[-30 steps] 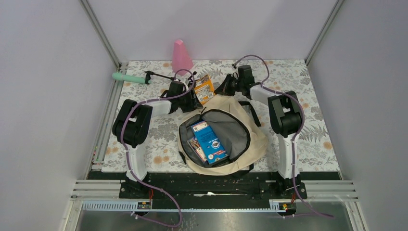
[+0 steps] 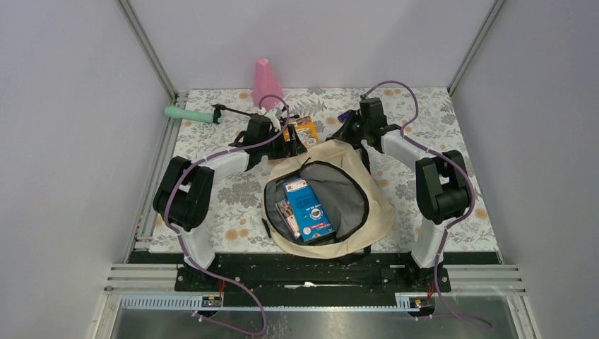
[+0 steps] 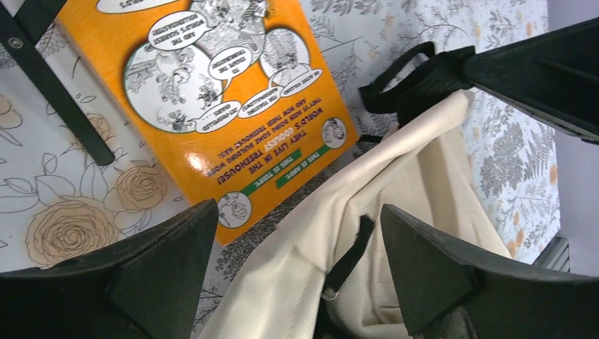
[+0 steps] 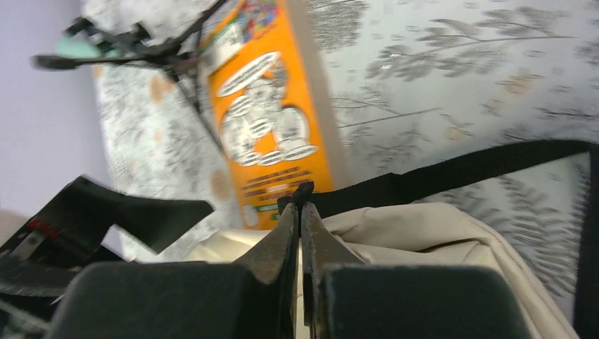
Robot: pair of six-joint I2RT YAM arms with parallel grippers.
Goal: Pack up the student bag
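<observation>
The cream bag (image 2: 374, 212) lies open on the table, a blue book (image 2: 307, 208) and another book (image 2: 286, 217) inside. An orange book (image 3: 233, 120) lies just beyond its top edge. My left gripper is open over that edge, cream fabric between and below its fingers. My right gripper is shut at the top edge by the black strap (image 4: 480, 169); whether any strap is pinched in its tips is unclear.
At the back stand a pink object (image 2: 265, 88) and, to the left, a mint tube (image 2: 191, 115) with a black stand. The table's right side is mostly clear.
My right arm has shifted right along the bag's top. My left gripper moved slightly right along the bag's edge. The bag's top has shifted slightly.
</observation>
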